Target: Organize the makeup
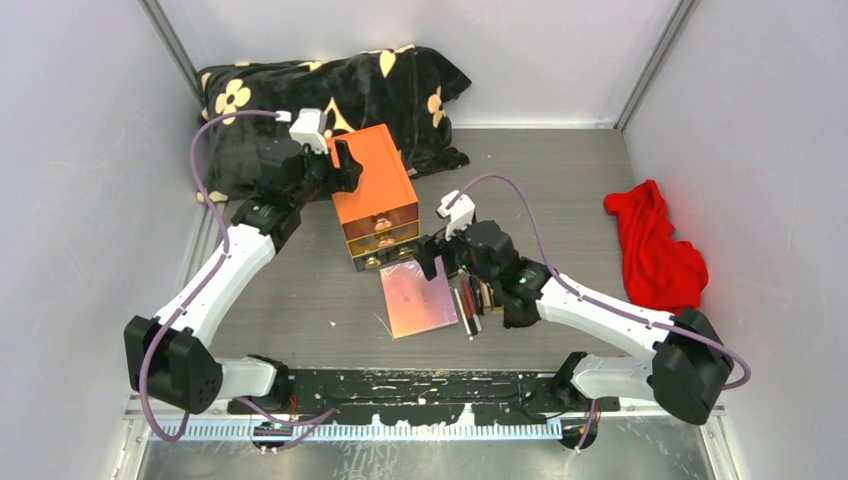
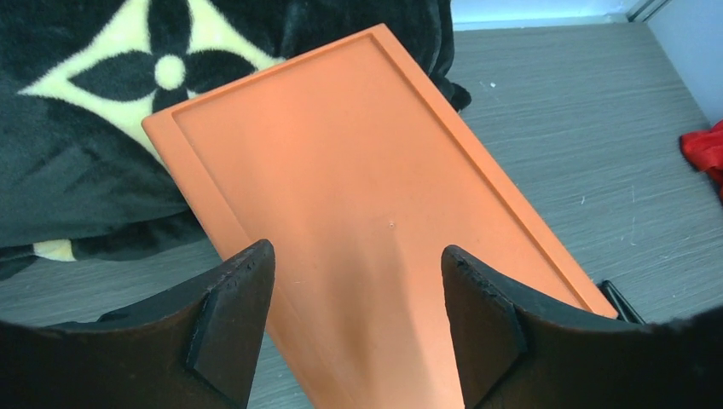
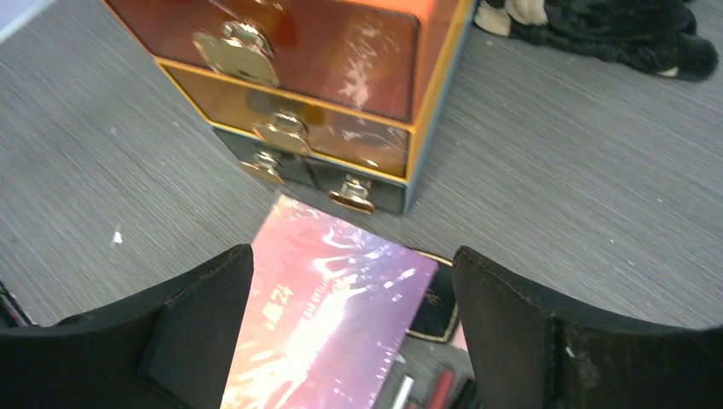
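The orange drawer box [image 1: 372, 170] stands at the back centre, its drawer fronts [image 3: 307, 64] with gold knobs facing forward. My left gripper [image 1: 345, 170] hangs over the box top [image 2: 367, 153], fingers apart with nothing between them. My right gripper [image 1: 432, 250] is open above the pink palette [image 3: 328, 298], in front of the drawers. Beside the palette lie a small black case [image 3: 435, 302] and several pens and tubes [image 1: 470, 310]; part of the makeup is hidden under the right arm.
A dark patterned blanket [image 1: 260, 100] lies along the back wall behind the box. A red cloth [image 1: 650, 240] lies at the right. Bare floor [image 1: 290, 310] shows at the left front and back right.
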